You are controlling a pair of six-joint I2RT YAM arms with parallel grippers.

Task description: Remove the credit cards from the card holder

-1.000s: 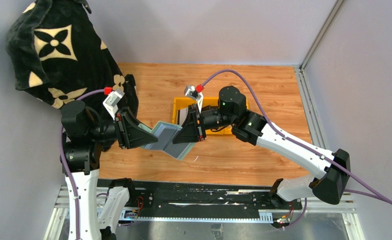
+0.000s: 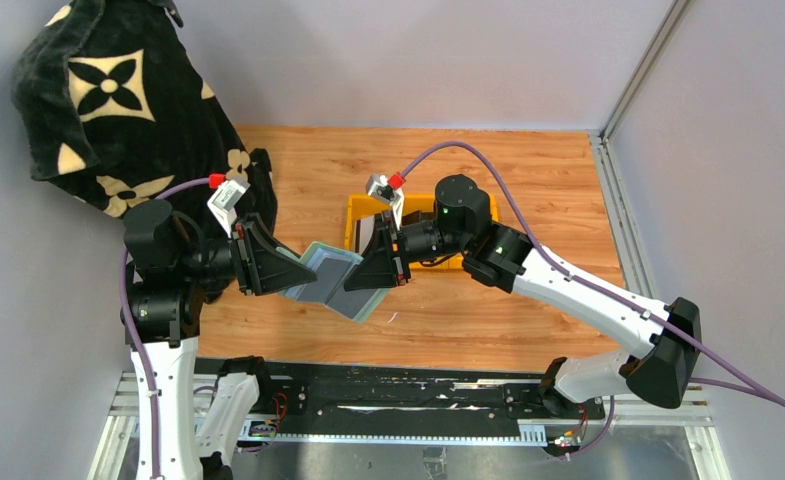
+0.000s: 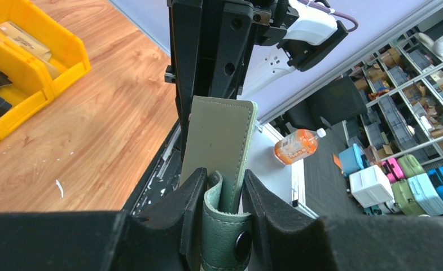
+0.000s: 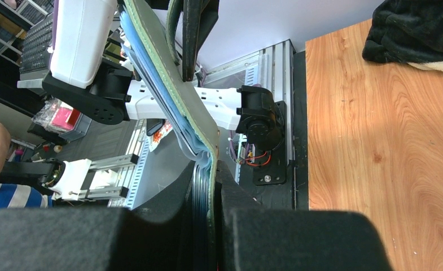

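The green card holder (image 2: 340, 280) is spread between both grippers above the table. My right gripper is shut on its cover and a stack of bluish inner sleeves (image 4: 199, 141); whether cards sit in those sleeves cannot be made out. At the other end, my left gripper stands part open. Its fingers (image 3: 270, 212) are apart on either side of the cover and the strap (image 3: 224, 237) with a dark snap button. How firmly they touch the holder cannot be seen.
A yellow divided bin (image 3: 52, 73) stands on the wooden table behind my right gripper, partly covered by it in the top view. A black patterned cloth (image 2: 118, 110) hangs over the back left. The table front (image 2: 438, 335) is mostly clear.
Both arms stay almost in place. The left end of the holder shows slightly more beside my left fingertips, and the right gripper keeps its hold.
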